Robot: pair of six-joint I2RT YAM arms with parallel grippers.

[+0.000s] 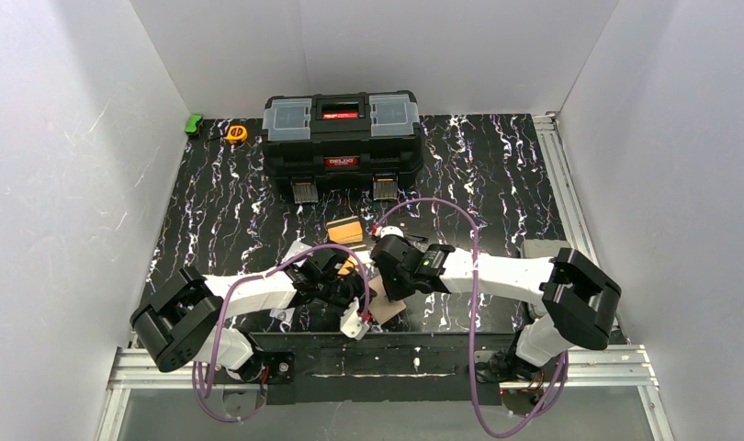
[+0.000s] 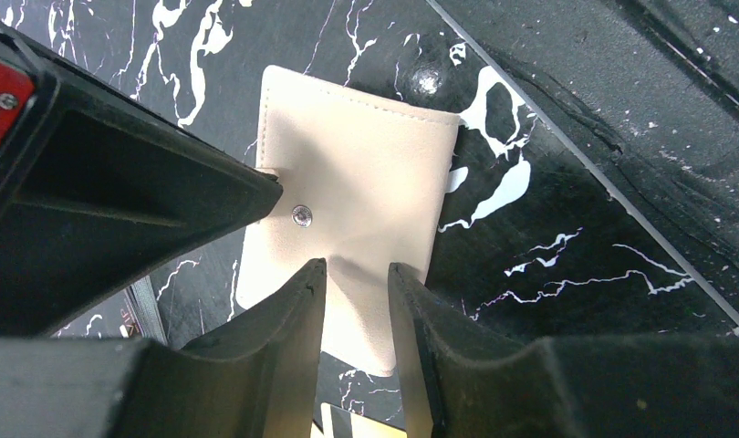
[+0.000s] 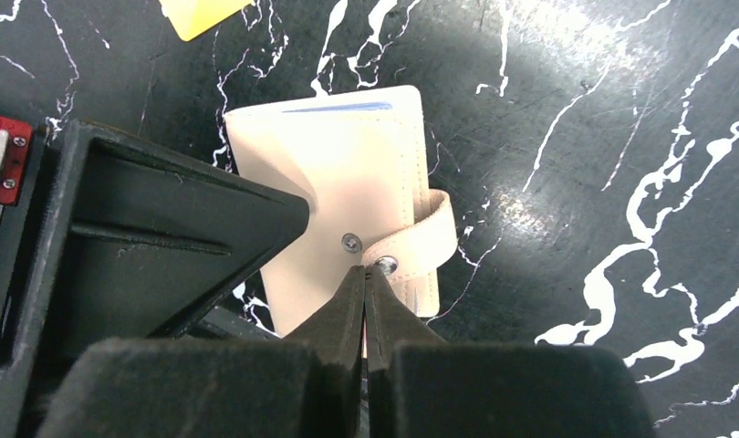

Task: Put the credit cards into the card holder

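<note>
A beige leather card holder lies at the table's front middle beneath both grippers, with a snap strap and a blue card edge inside it in the right wrist view. My left gripper is part open low over the holder, its fingertips at the leather with a gap between them. My right gripper is shut, tips at the strap's snap, nothing seen between them. Yellow cards lie behind the holder; one shows in the right wrist view.
A black toolbox stands at the back, with a tape measure to its left. Pale papers lie under the left arm. The right half of the table is mostly clear.
</note>
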